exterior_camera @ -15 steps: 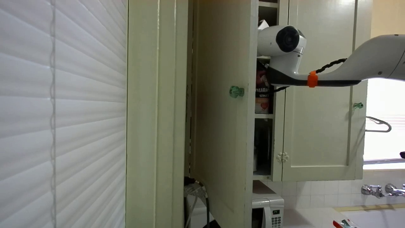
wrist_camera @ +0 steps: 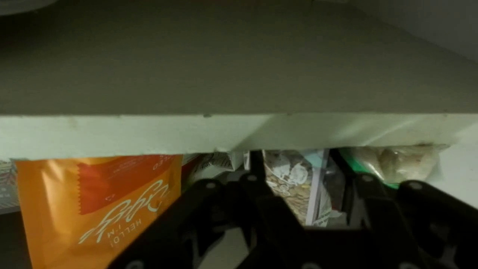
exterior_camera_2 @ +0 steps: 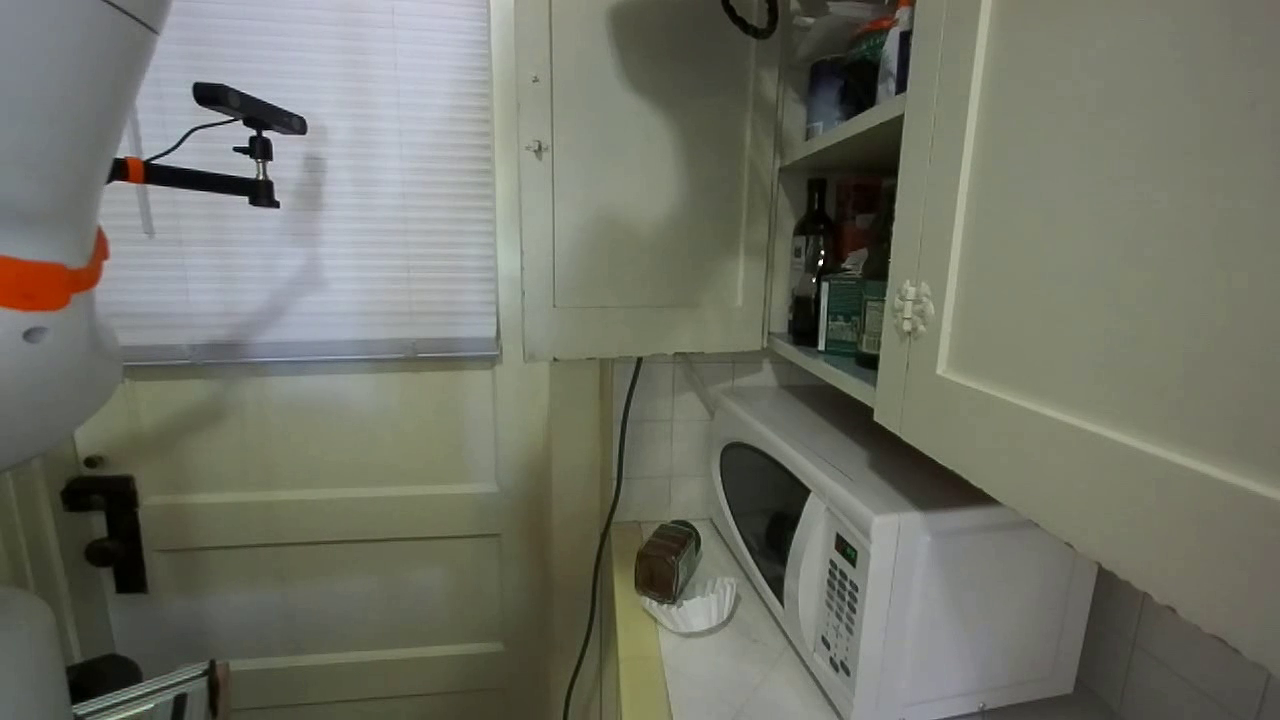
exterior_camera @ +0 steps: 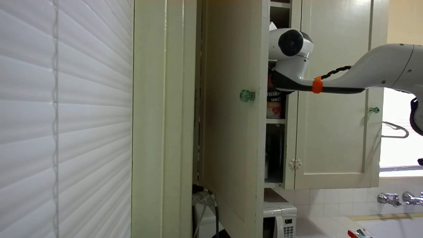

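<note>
My gripper reaches toward a cabinet shelf in the wrist view, its dark fingers (wrist_camera: 257, 166) apart. Between and beyond them shows a clear bag (wrist_camera: 289, 179) of flaky, grain-like food with a pale strip along its edge. Whether either finger touches the bag, I cannot tell. An orange pouch (wrist_camera: 112, 201) hangs to the left, and a clear bag with green trim (wrist_camera: 403, 163) lies to the right. In exterior view 1 the open cabinet door (exterior_camera: 232, 131) hides my gripper; only the arm (exterior_camera: 291, 67) shows in front of the shelves.
A shelf's pale front edge (wrist_camera: 179, 134) runs across the wrist view just above the bags. Beside the opening is a closed cabinet door (exterior_camera: 337, 99). Below stands a white microwave (exterior_camera_2: 978, 588) on the counter. Bottles and boxes (exterior_camera_2: 840, 314) fill the lower shelf.
The arm has moved left, deeper toward the open cabinet, and slightly down in exterior view 1. It now covers more of the dark package on the shelf. The cabinet door has not moved.
</note>
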